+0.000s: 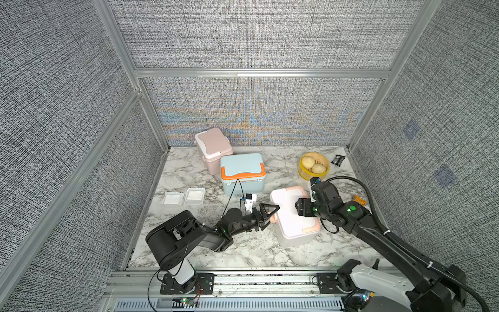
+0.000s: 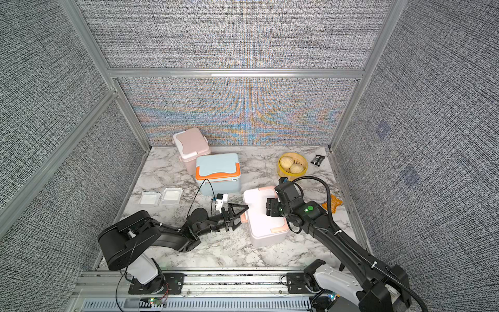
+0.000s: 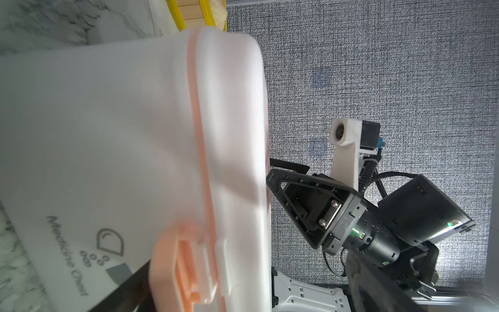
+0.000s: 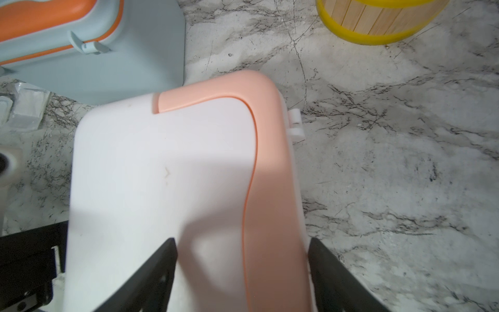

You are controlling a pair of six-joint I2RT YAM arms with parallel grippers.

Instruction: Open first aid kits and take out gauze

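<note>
A white first aid kit [image 1: 294,214] with peach trim stands upright on the table, its lid shut. The left wrist view shows its "Medicine Chest" side and a peach latch [image 3: 179,270]. My left gripper [image 1: 270,216] is open at that latch side; in its wrist view the blurred fingers [image 3: 382,283] stand wide apart, the latch nearer one of them. From above, my right gripper reaches over the lid, fingers apart, one over the white top and one by the peach-trimmed right edge. Whether they touch the lid I cannot tell. No gauze shows.
A blue kit [image 1: 242,169] with orange trim and a pink kit [image 1: 213,143] stand shut behind. White trays [image 1: 195,195] lie at left. A yellow steamer [image 1: 314,167] with buns, a black packet [image 1: 337,160] and an orange item [image 1: 359,199] are at right.
</note>
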